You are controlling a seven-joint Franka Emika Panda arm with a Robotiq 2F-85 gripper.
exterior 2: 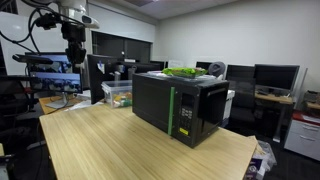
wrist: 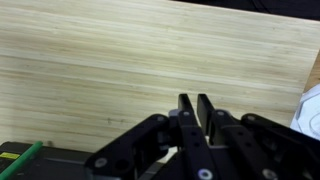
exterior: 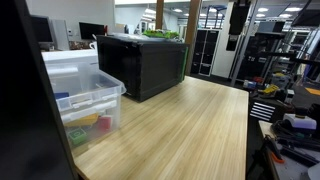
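Observation:
High above the table, my gripper points down, its two dark fingers close together in the wrist view. No object shows between them, and only a narrow gap parts the tips. In exterior view 2 the gripper (exterior 2: 77, 55) hangs at the upper left, well clear of the tabletop. A black microwave (exterior 2: 160, 108) stands on the wooden table (exterior 2: 85, 140), with something green (exterior 2: 185, 71) on top. Beside it is a clear plastic bin (exterior: 92, 112) holding several coloured things.
Most of the tabletop (exterior: 180, 130) is bare. The microwave (exterior: 152, 68) is on its far side and the bin on its near left in exterior view 1. A dark upright panel (exterior: 30, 110) blocks that view's left edge. Beyond the table are desks and monitors (exterior 2: 278, 78).

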